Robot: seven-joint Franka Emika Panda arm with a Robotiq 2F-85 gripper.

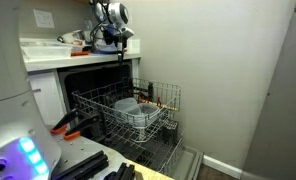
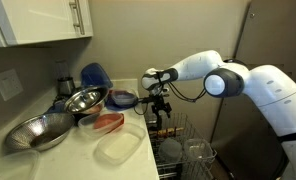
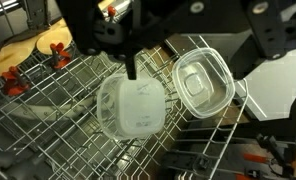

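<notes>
My gripper (image 1: pixel 119 46) hangs open above the pulled-out dishwasher rack (image 1: pixel 168 97), well clear of it. In the second exterior view the gripper (image 2: pixel 156 104) is near the counter's right edge, its fingers apart and nothing visible between them. From the wrist, a cloudy plastic container (image 3: pixel 140 108) and a clear one (image 3: pixel 204 82) show below in the wire rack. The dark fingers (image 3: pixel 130 66) cover part of the upper wrist view. In the second exterior view, clear containers (image 2: pixel 170 150) sit in the rack.
On the counter stand a colander (image 2: pixel 40 132), a metal bowl (image 2: pixel 86 100), a red container (image 2: pixel 101 127) and a clear tub (image 2: pixel 121 145). Wooden items (image 3: pixel 21 52) and red objects lie at the rack's left in the wrist view. Open floor lies right of the rack.
</notes>
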